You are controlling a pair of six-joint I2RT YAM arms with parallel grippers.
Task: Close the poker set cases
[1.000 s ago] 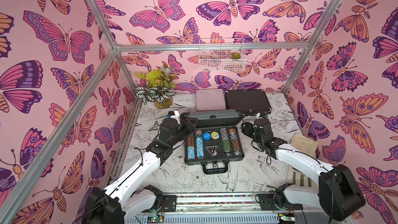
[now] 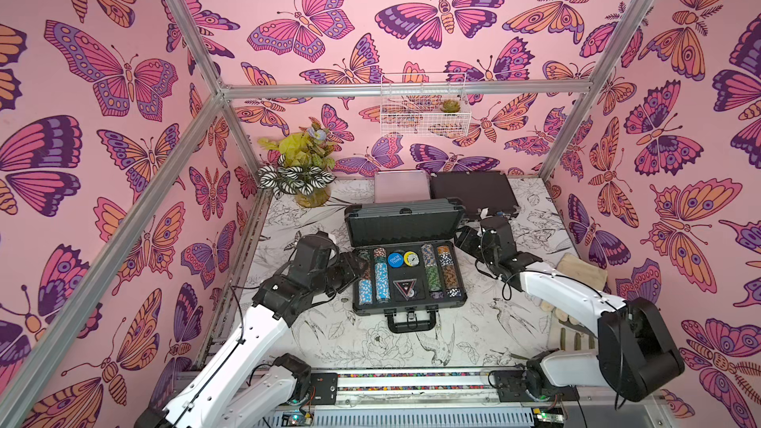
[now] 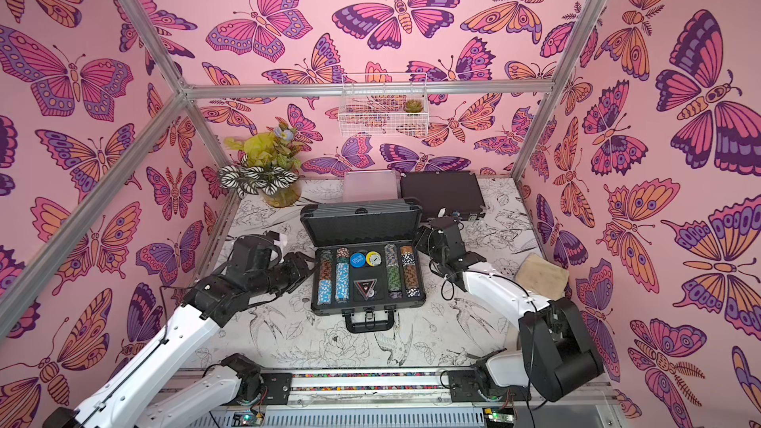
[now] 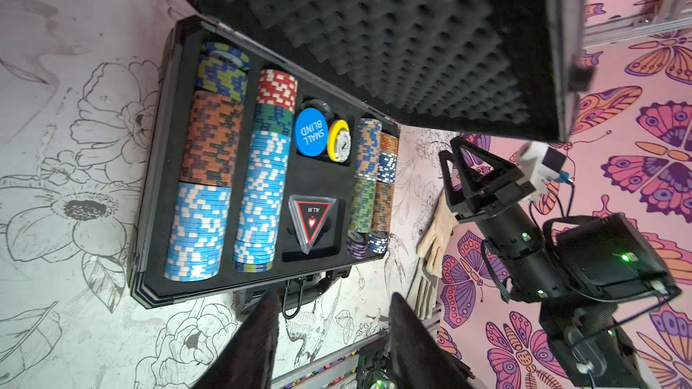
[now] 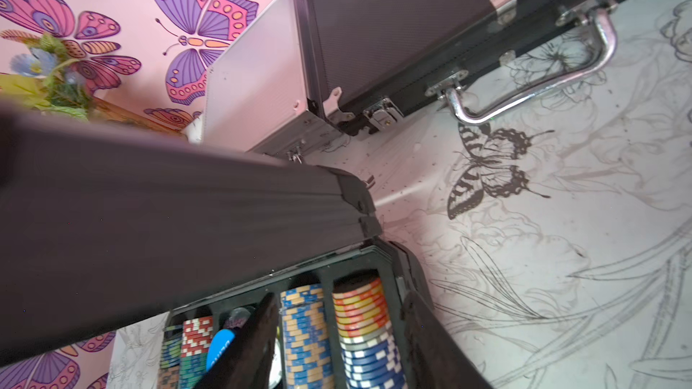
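Observation:
The black poker case (image 2: 408, 306) stands open mid-table, its foam-lined lid (image 2: 406, 226) raised at the back. Rows of chips (image 4: 263, 194) fill its base, beside a blue Small Blind disc (image 4: 311, 132) and an All In triangle (image 4: 312, 219). My left gripper (image 2: 360, 264) hovers by the case's left edge; its fingers (image 4: 252, 345) stand apart, nothing between them. At the lid's right end is my right gripper (image 2: 463, 239), fingers (image 5: 252, 349) also apart. In the right wrist view the lid (image 5: 180, 230) looms close on the left; whether a finger touches it, I cannot tell.
Behind lie a silver case (image 2: 402, 188) and a black case (image 2: 479, 192), both closed. A potted plant (image 2: 305, 182) stands back left, and gloves (image 2: 582, 271) lie at the right. The table in front of the open case is clear.
My left gripper has come forward from the lid's left end to beside the base. My right gripper has moved slightly back. The lid shows more of its foam, tilted further back.

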